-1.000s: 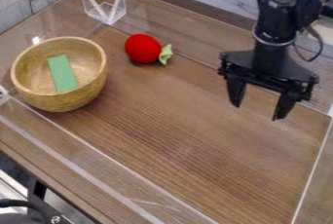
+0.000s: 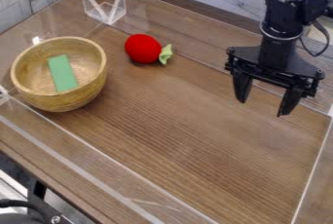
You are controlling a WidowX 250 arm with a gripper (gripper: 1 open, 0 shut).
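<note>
A black robot arm comes down from the top right, its gripper (image 2: 274, 95) over the right side of the wooden table, fingers spread apart with nothing visible between them. At the back left of centre lies a red object (image 2: 142, 47) with a pale green tip. A wooden bowl (image 2: 93, 85) at the left holds a green block (image 2: 62, 73).
A clear, angular holder (image 2: 104, 8) stands at the back left. The middle and front of the table (image 2: 169, 155) are bare. Black cable or hardware (image 2: 19, 211) shows at the bottom left corner.
The arm and gripper have shifted slightly, a little to the right compared with a second ago. The objects on the table have not moved.
</note>
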